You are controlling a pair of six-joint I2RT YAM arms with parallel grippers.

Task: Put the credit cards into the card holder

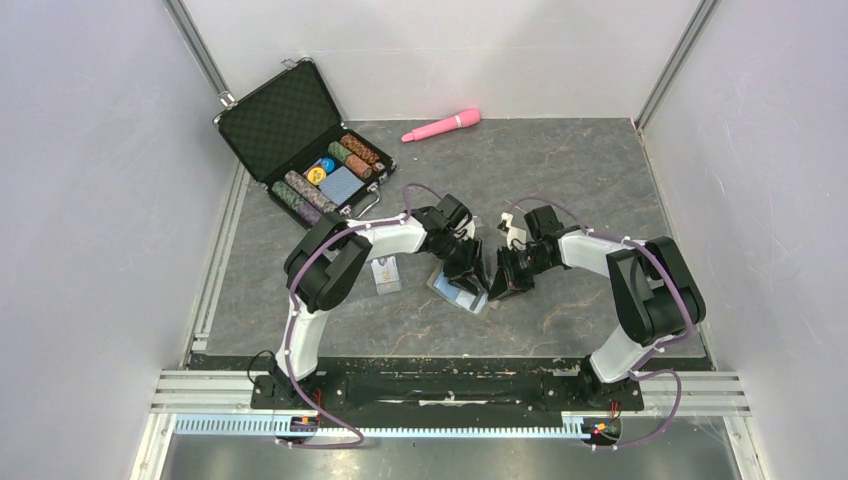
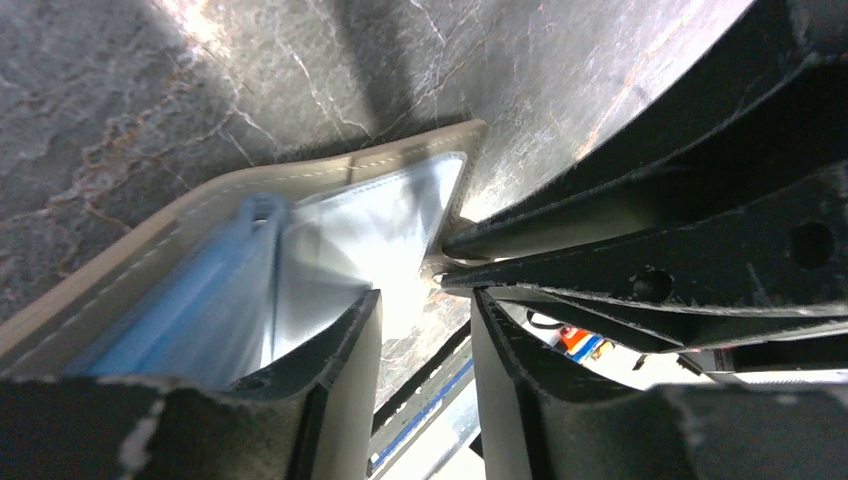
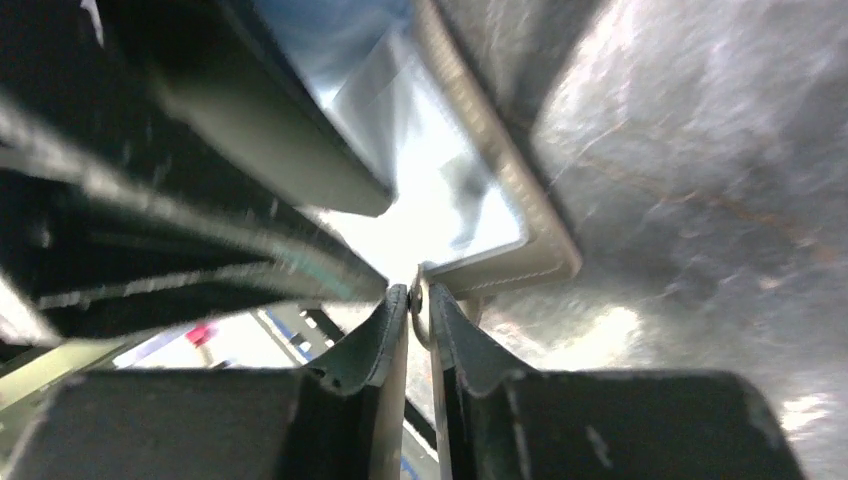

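Note:
The card holder [image 1: 445,292], with a tan rim, lies tilted on the grey table under both arms. Its clear sleeve [image 2: 350,235] and a blue flap [image 2: 215,295] fill much of the left wrist view. My left gripper is over the holder, its fingers apart and nothing held between them. At the holder's corner, my right gripper has its fingers almost together, a thin edge of the holder pinched between the tips. The two grippers are very close to each other. No separate credit card can be clearly made out in the sleeves.
A small whitish packet [image 1: 386,276] lies left of the holder. An open black case [image 1: 282,115] with poker chips and blue-backed cards stands at the back left. Behind the arms is a pink wand-shaped object [image 1: 442,125]. The front and right of the table are clear.

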